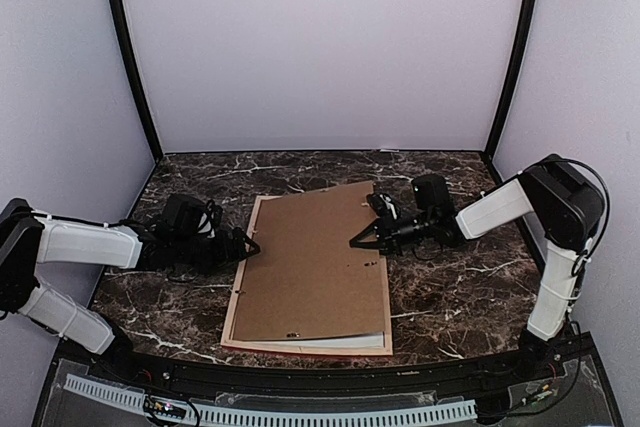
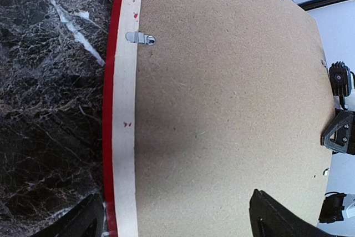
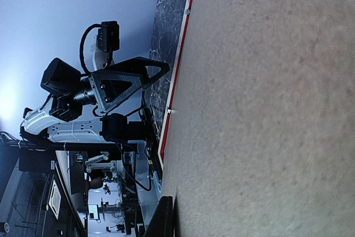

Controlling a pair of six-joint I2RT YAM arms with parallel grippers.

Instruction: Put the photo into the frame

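Observation:
A brown backing board (image 1: 310,262) lies over the wooden photo frame (image 1: 236,307), its right side lifted and its front edge short of the frame's front rail. Under that front edge shows a white strip (image 1: 345,341); whether it is the photo, I cannot tell. My right gripper (image 1: 368,239) is shut on the board's right edge. Above the frame's left rail, my left gripper (image 1: 247,244) stands open with nothing between its fingers. In the left wrist view, the board (image 2: 222,92) runs beside the pale rail with its red outer side (image 2: 109,115).
Small metal clips, such as the clip (image 2: 140,38) on the left rail, sit along the frame's border. Dark marbled table (image 1: 450,297) is bare to the right and behind the frame. A white grille (image 1: 300,417) runs along the front.

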